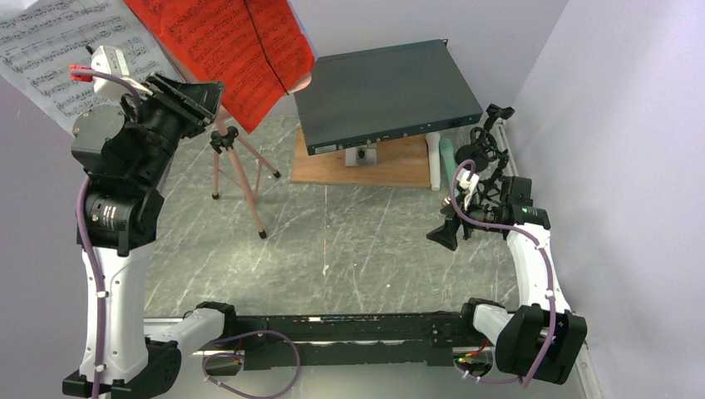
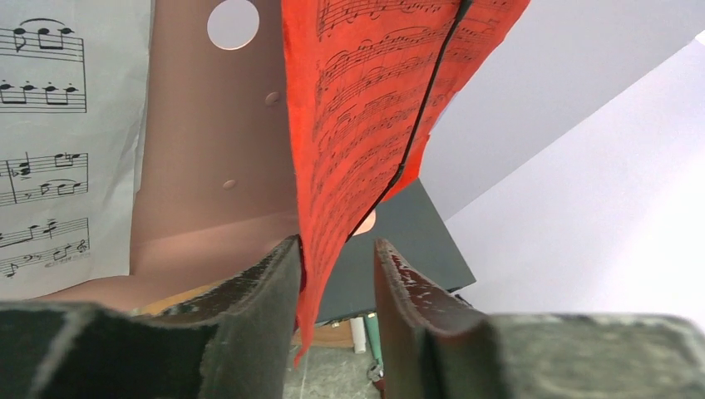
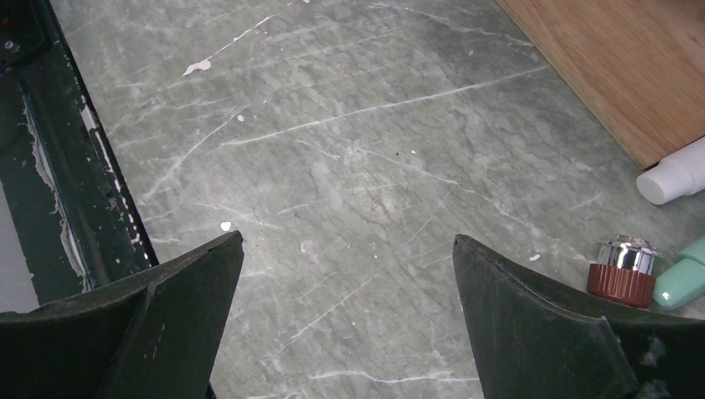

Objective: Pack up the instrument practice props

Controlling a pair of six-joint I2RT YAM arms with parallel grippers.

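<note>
A red music sheet hangs on the tripod music stand, a dark cord running across it. To its left is a white music sheet, its edge also close in the left wrist view. My left gripper is at the red sheet's bottom corner. Its fingers stand apart, with the narrow red edge between them, close beside the left finger; whether they touch is unclear. Low over the table's right side, my right gripper is open and empty.
A large dark flat box overhangs a wooden board at the back. White and green microphone-like props lie right of the board, near black gear. The table's middle is clear.
</note>
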